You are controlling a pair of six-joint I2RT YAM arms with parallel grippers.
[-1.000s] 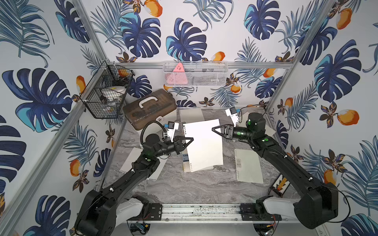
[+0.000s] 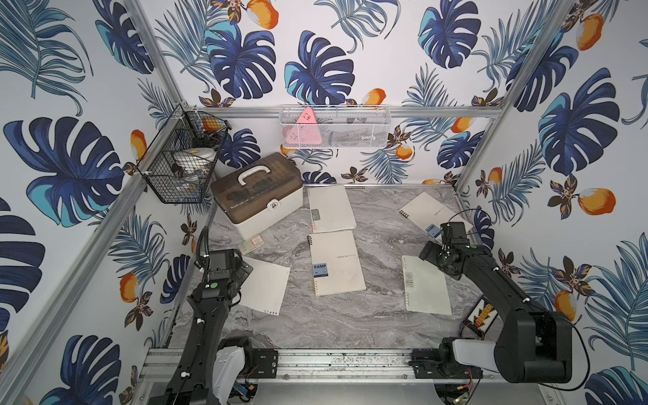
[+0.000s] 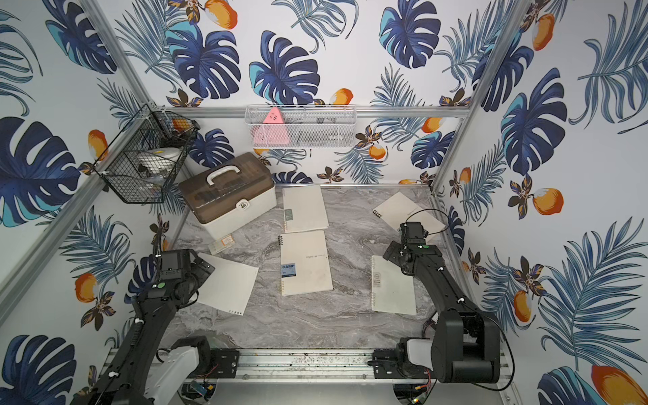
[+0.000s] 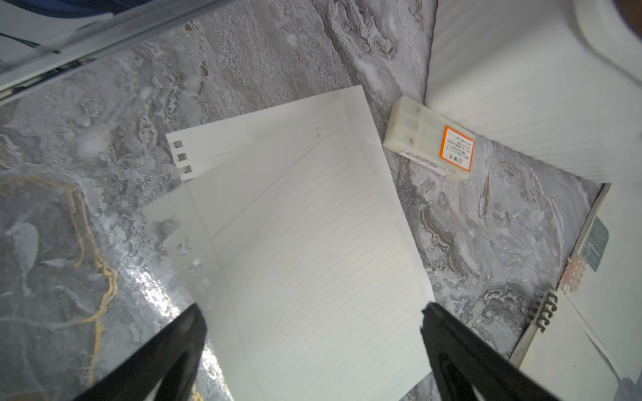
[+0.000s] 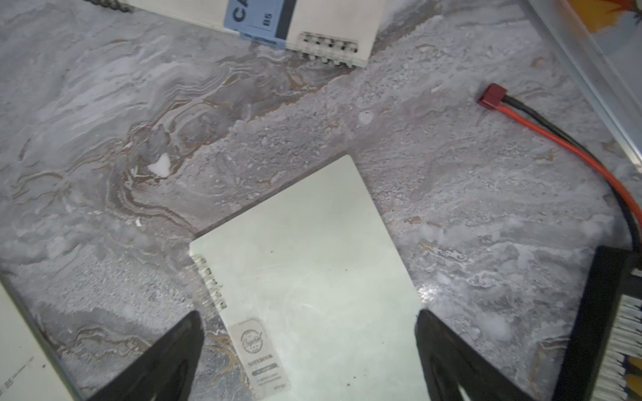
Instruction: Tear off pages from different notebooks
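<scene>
Loose torn pages (image 2: 263,287) with punched edges lie in a stack on the left of the table, beneath my open left gripper. In the right wrist view my right gripper is open above a pale green spiral notebook (image 5: 314,267). A cream CAMP notebook (image 2: 337,263) lies in the middle, another notebook (image 2: 330,208) behind it, and a further spiral notebook (image 2: 420,208) at the back right. Neither gripper has anything between its fingers.
A brown-lidded box (image 2: 256,189) stands at the back left, with a small labelled block (image 4: 421,140) beside it. A black framed item (image 5: 595,320) and red-black cable lie at the right. Bare table shows between the notebooks and along the front.
The page held up over the middle has gone down onto the left pile. Both arms have moved outward and turned their grippers downward, the left over the pages, the right to the right.
</scene>
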